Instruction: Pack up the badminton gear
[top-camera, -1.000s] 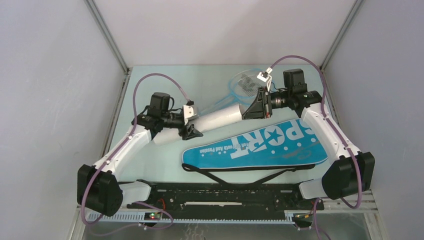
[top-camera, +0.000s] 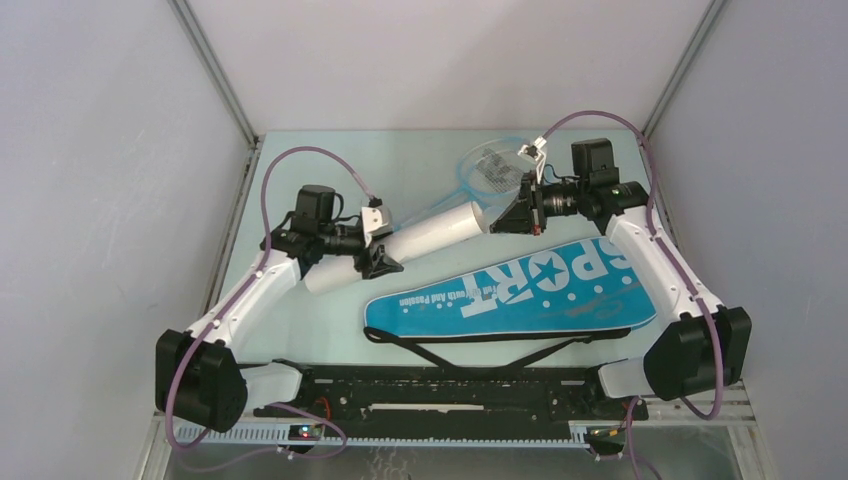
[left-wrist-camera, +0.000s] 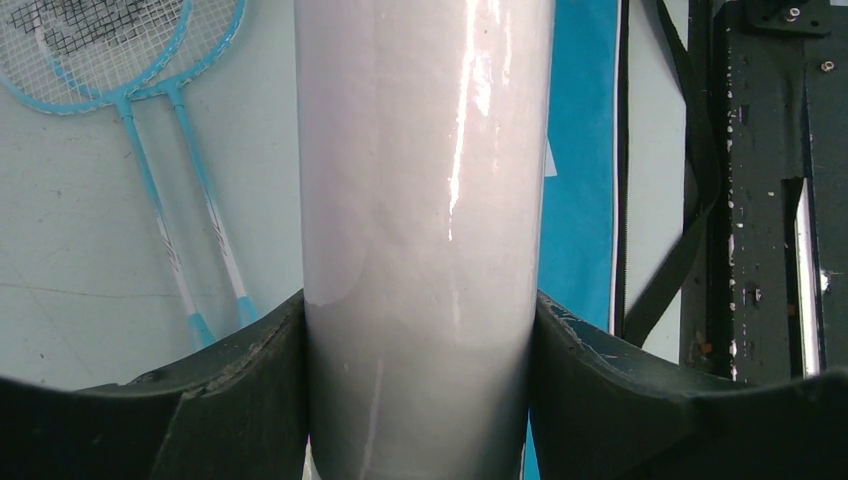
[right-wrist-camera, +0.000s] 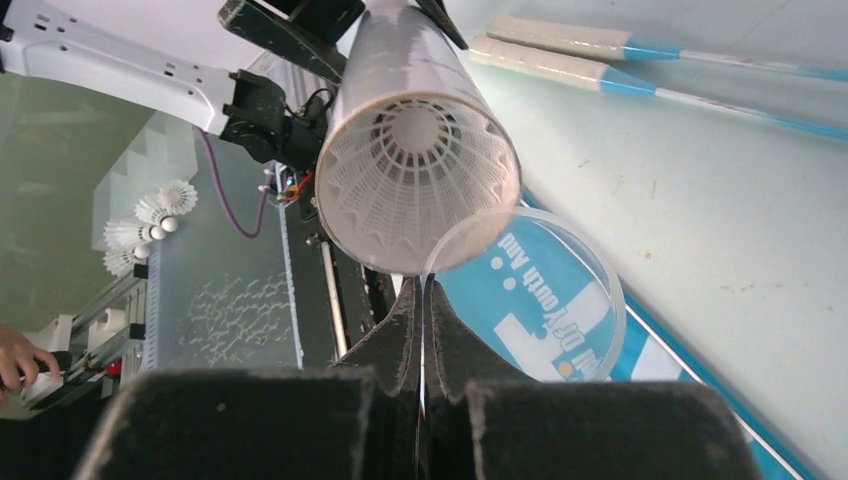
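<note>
My left gripper (top-camera: 380, 250) is shut on a white shuttlecock tube (top-camera: 440, 230), which fills the middle of the left wrist view (left-wrist-camera: 418, 200). Its open end (right-wrist-camera: 415, 180) shows white shuttlecocks inside in the right wrist view. My right gripper (top-camera: 505, 225) is just beyond that end, shut, its fingertips (right-wrist-camera: 410, 320) pinching the edge of a clear round lid (right-wrist-camera: 605, 290), just outside the tube's mouth. Behind lie two blue rackets (top-camera: 485, 170), partly hidden. The blue SPORT bag (top-camera: 510, 290) lies flat in front, its black strap (top-camera: 420, 345) along the near edge.
Several loose shuttlecocks (right-wrist-camera: 150, 225) appear off the worktop in the right wrist view. Walls flank the worktop (top-camera: 270, 330), and a dark rail (top-camera: 450, 390) runs along its front. Bare surface shows at the back left.
My right gripper has shifted slightly right, a little away from the tube's end. The left gripper and tube are almost unchanged.
</note>
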